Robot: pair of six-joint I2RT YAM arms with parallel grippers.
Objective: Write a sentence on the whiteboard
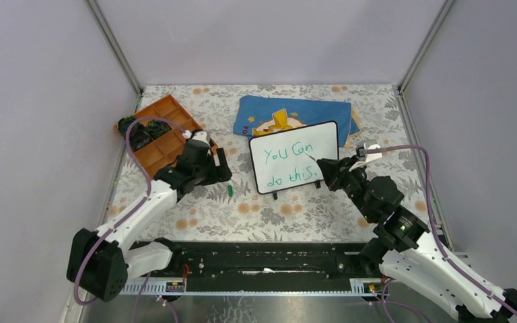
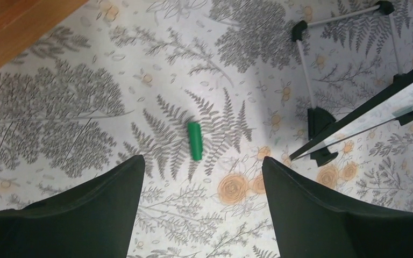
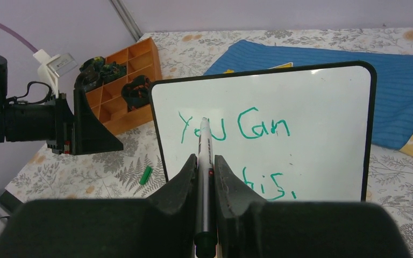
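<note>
The whiteboard [image 1: 289,145] stands tilted on its stand, with "You Can" and a second line starting "do" in green writing; part of that lower line is hidden by my right gripper in the right wrist view. My right gripper is shut on a marker [image 3: 205,145] with a pale tip, pointing at the board. Whether the tip touches it, I cannot tell. A green marker cap [image 2: 195,141] lies on the patterned tabletop [image 2: 97,177]. Over the cap hangs my left gripper, fingers apart, nothing between its fingers.
An orange compartment tray [image 1: 165,111] with dark items sits at the back left. Behind the board lies a blue cloth [image 1: 330,111]. One black foot of the board's stand [image 2: 322,156] is near the left gripper. The front left of the tabletop is clear.
</note>
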